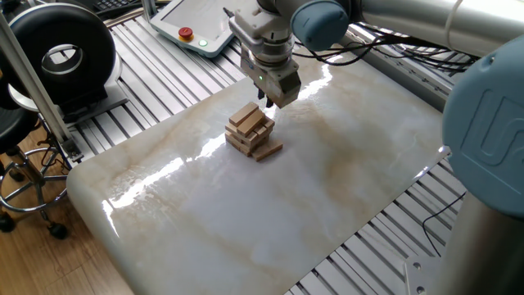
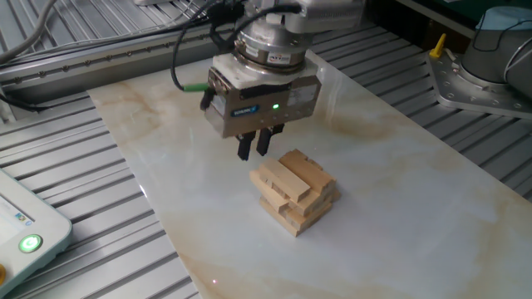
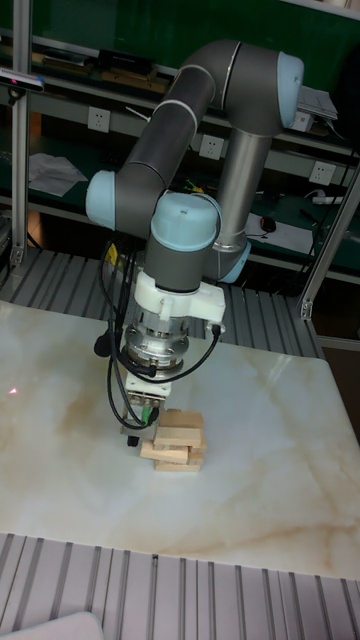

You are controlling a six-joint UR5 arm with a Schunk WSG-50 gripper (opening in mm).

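Note:
A stack of pale wooden blocks (image 2: 287,187) stands on the marble-patterned table, its layers laid crosswise and uneven. On top rest a few blocks side by side, and one block (image 1: 268,151) juts out low at the near side. My gripper (image 2: 254,146) hangs beside and slightly above the stack, pointing down. Its two black fingers (image 2: 243,149) stand a small gap apart, with nothing seen between them. In the third exterior view the stack (image 3: 176,439) is just right of the gripper's lower end, which is partly covered by cables.
The glossy tabletop (image 1: 188,221) is clear around the stack. A teach pendant (image 1: 194,24) with a red stop button lies on the slatted bed beyond the table's edge. Loose black cables (image 1: 401,51) hang along the arm.

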